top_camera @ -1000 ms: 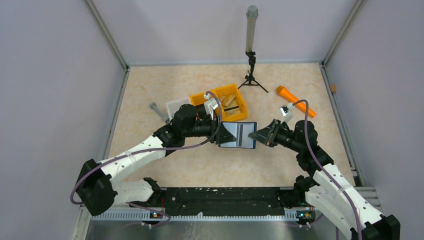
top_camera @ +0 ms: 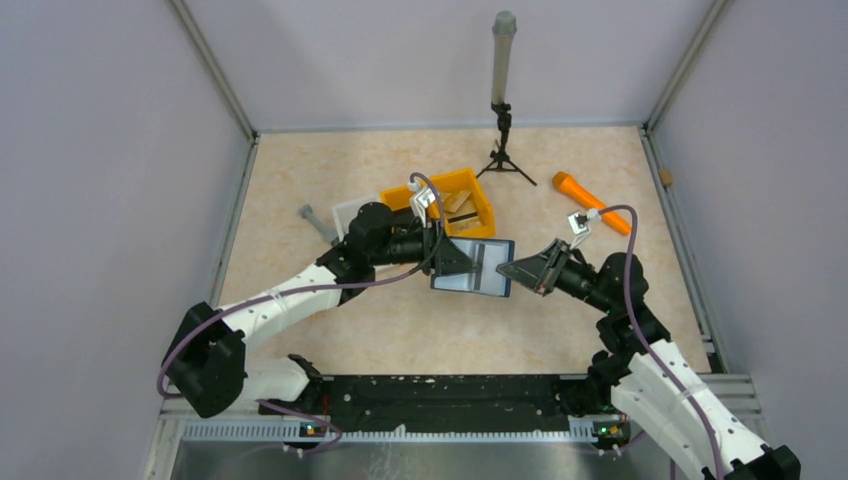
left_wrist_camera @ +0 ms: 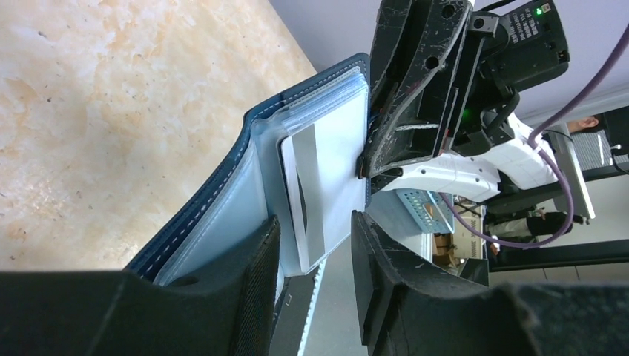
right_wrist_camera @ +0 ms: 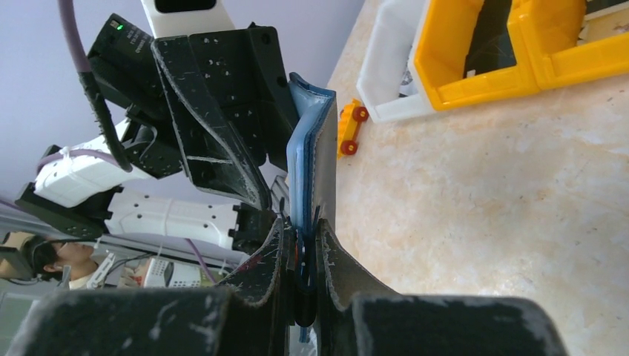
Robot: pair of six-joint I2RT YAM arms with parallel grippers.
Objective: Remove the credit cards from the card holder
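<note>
The opened card holder [top_camera: 494,281], blue-edged with clear sleeves, is held up between both arms. My right gripper is shut on its edge, the folded cover pinched between the fingers. In the left wrist view a pale card [left_wrist_camera: 295,194] with a silvery strip sits in a sleeve of the card holder [left_wrist_camera: 256,126], its edge standing slightly proud. My left gripper is partly open, with one finger [left_wrist_camera: 256,289] in front of the holder's left flap and the other to the right of the card. Neither fingertip clearly touches the card.
Yellow bins [top_camera: 470,190] and a white bin [top_camera: 348,212] stand behind the arms. An orange microphone [top_camera: 590,200] lies at the back right, and a tripod [top_camera: 505,160] stands at the back. The front table is clear.
The left gripper and the near side of the holder have shifted slightly toward the back. Compared with a second ago, the right arm has moved only a little.
</note>
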